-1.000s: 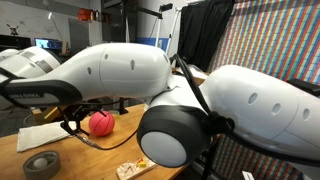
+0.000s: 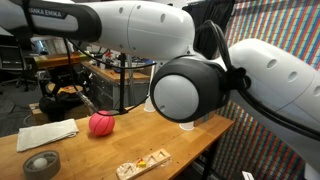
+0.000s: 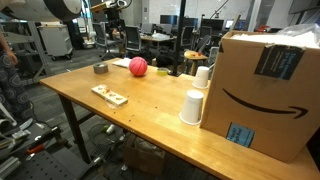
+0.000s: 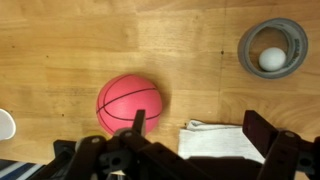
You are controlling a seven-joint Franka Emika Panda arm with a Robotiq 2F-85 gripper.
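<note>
A pink-red ball with dark seam lines [image 4: 128, 103] lies on the wooden table, left of centre in the wrist view. Upper right there is a grey tape roll [image 4: 292, 34] with a small white ball [image 4: 272, 59] inside its ring. A folded white cloth [image 4: 218, 141] lies at the bottom centre. My gripper hovers above the table with its fingers [image 4: 259, 129] spread wide apart. The white cloth on the table shows between them; the ball is beyond the left finger. The white arm [image 2: 150, 28] crosses the top of exterior view 1.
A pale wooden block with markings [image 3: 109, 95] sits near the table's front edge. White cups [image 3: 191, 106] and a large cardboard box [image 3: 258, 95] stand on the right. Bare table lies between the block and the cups.
In exterior view 1 the arm has risen, uncovering more of the background. The gripper has lifted away from the table; ball, tape roll and cloth stay where they were.
</note>
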